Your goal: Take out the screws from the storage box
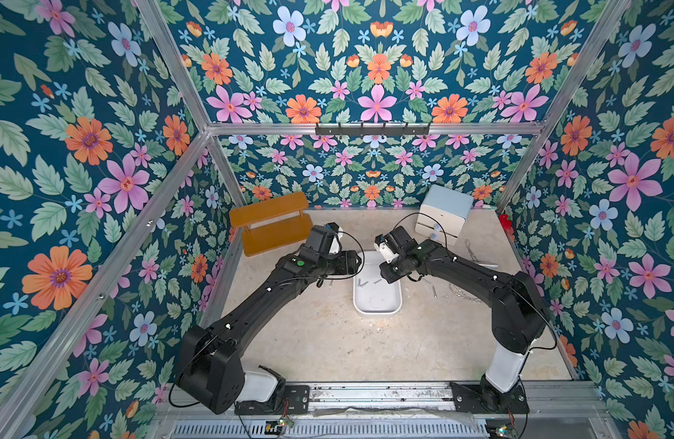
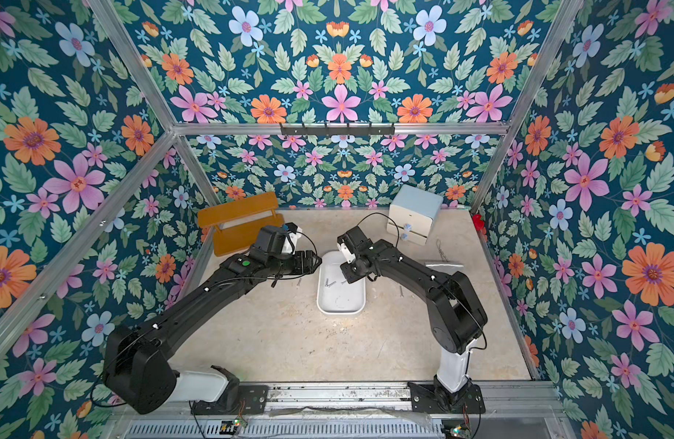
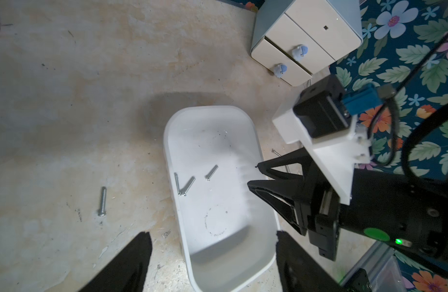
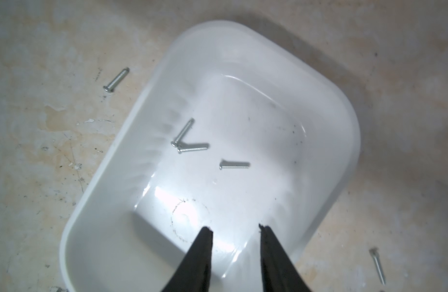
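Observation:
A white rounded storage box [image 4: 326, 194] stands mid-table. Three silver screws lie on its floor: two nearly touching at their heads, one screw [image 4: 184, 132] and another screw [image 4: 193, 148], plus a separate screw [image 4: 235, 165]. Outside lie one screw [image 3: 102, 201] to the left of the box and one screw [image 4: 378, 265] to its right. My right gripper hangs over the box with its fingertips apart and nothing between them. Over the left side of the box, my left gripper is wide open and empty.
A white and blue drawer cabinet [image 1: 445, 210] stands at the back right, an orange-brown rack [image 1: 274, 230] at the back left. A thin chain [image 1: 462, 295] lies right of the box. The front of the table is free.

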